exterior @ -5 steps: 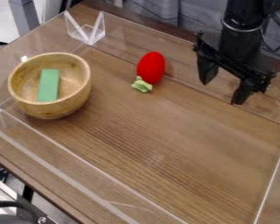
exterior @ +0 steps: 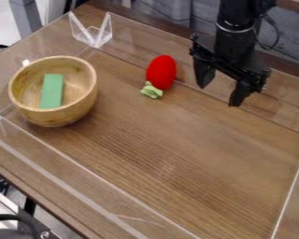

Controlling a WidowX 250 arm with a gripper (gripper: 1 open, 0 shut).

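Note:
A black robot gripper [exterior: 231,77] reaches down from the top right over the wooden table, to the right of a red oval object [exterior: 163,70]. Just below the red object lies a small pale green item [exterior: 152,91]. A wooden bowl [exterior: 78,110] at the left holds a green block [exterior: 51,91]. The gripper's fingers point down, and I cannot tell whether they are open or shut.
A clear plastic or wire holder [exterior: 92,30] stands at the back left. The middle, front and right of the table [exterior: 177,177] are bare. The table's edge runs along the left.
The gripper and arm have shifted a little to the left and up, toward the red object. The other things have stayed in place.

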